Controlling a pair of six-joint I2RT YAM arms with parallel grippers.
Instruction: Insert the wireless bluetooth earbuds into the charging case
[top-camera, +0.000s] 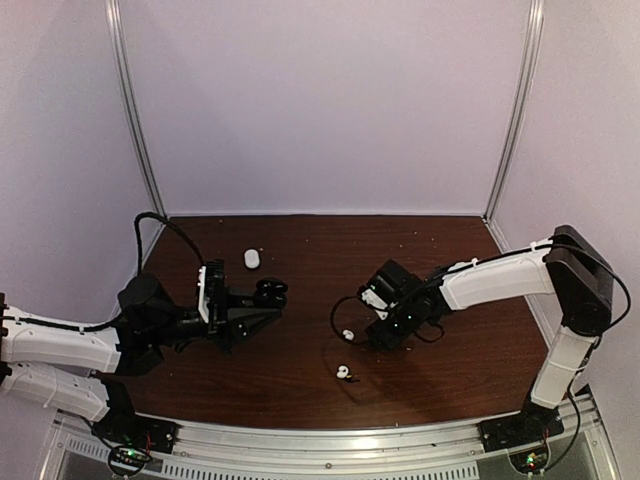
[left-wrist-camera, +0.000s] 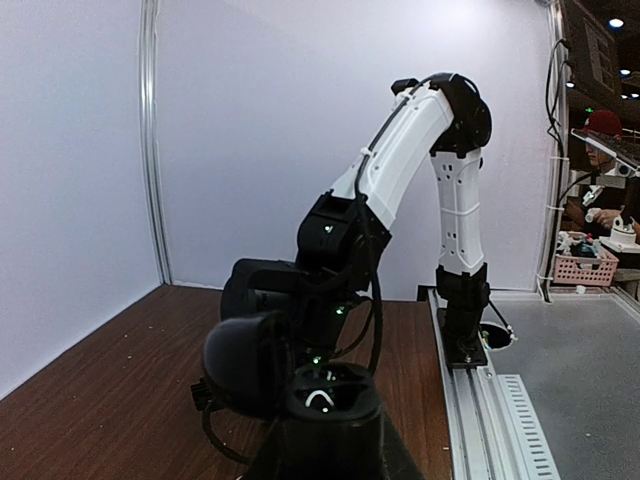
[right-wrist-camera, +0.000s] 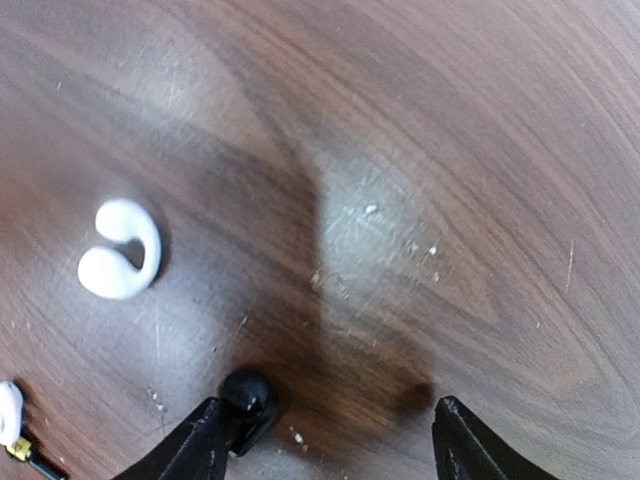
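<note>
My left gripper (top-camera: 262, 310) is shut on the black charging case (top-camera: 270, 290), whose lid stands raised, held above the table. In the left wrist view the case (left-wrist-camera: 330, 420) fills the bottom centre. My right gripper is part open, low over the table, with a black earbud (right-wrist-camera: 248, 405) beside its left finger. A white hook-shaped piece (right-wrist-camera: 120, 255) lies to the upper left, and another white piece with a black and gold part (right-wrist-camera: 10, 415) sits at the left edge.
A white oval object (top-camera: 252, 259) lies at the back left of the table. The back and right of the table are mostly clear.
</note>
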